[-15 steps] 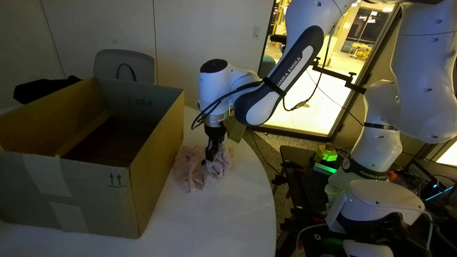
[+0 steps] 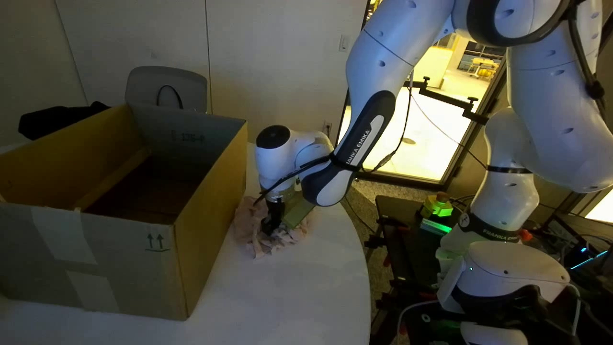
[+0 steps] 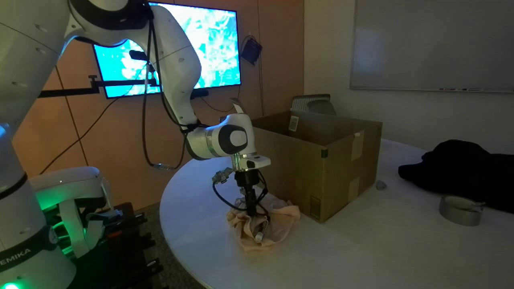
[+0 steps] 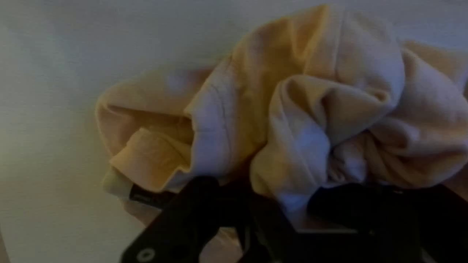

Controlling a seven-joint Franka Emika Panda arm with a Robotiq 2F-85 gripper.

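Observation:
A crumpled pale-pink cloth (image 2: 248, 226) lies on the white table, close beside the cardboard box (image 2: 212, 212). My gripper (image 3: 253, 212) points down into the folds of the cloth. In the wrist view, bunched cloth (image 4: 298, 144) rises around and between the dark fingers. Their tips are sunk in shadow and fabric, so whether they pinch it cannot be made out. A pale object with a black band (image 4: 151, 196) pokes out from under the cloth's left edge. A small whitish cylinder end (image 3: 259, 236) shows at the cloth's front in exterior view 2.
The tall box stands open at the top; its visible floor looks empty. On the box's other side are a roll of tape (image 3: 461, 210) and a black cloth-like heap (image 3: 462, 168). Bare table (image 2: 287, 293) spreads in front, ending in a rounded edge.
My arm has come down and a little toward the box, bringing the gripper deeper into the cloth. The cloth lies in nearly the same place; the box has not moved.

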